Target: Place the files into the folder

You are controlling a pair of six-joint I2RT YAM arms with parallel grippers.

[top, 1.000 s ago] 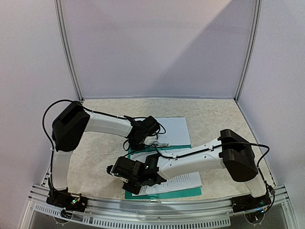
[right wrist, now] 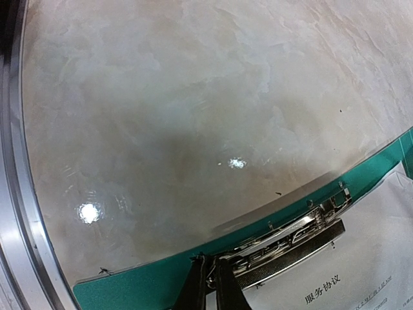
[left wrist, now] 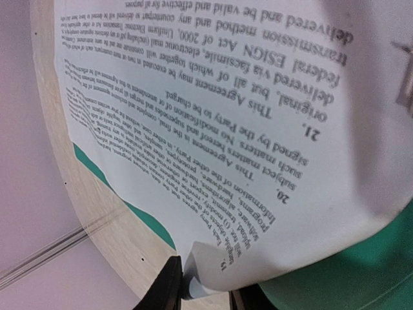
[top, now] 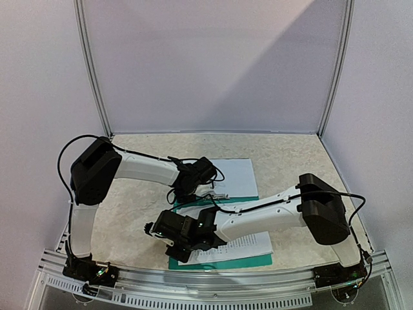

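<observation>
The green folder point(top: 222, 264) lies at the front middle of the table, printed sheets point(top: 248, 244) on it. In the left wrist view, printed paper point(left wrist: 258, 148) bulges up off the green folder, its corner bent beside a finger point(left wrist: 165, 284). My left gripper has its fingers apart, that paper edge between or against them. A metal clip point(right wrist: 290, 248) runs along the folder's edge in the right wrist view. My right gripper is at one end of it, fingers close together against the metal; whether they grip it is unclear.
Behind the folder's front part lies a white sheet point(top: 237, 175). My two arms cross over the folder and hide much of it. Bare marbled tabletop point(top: 290, 155) is free at the back and right. A metal rail point(top: 219, 278) borders the front.
Both arms stand almost still in the top view. No clear movement of the paper or folder shows.
</observation>
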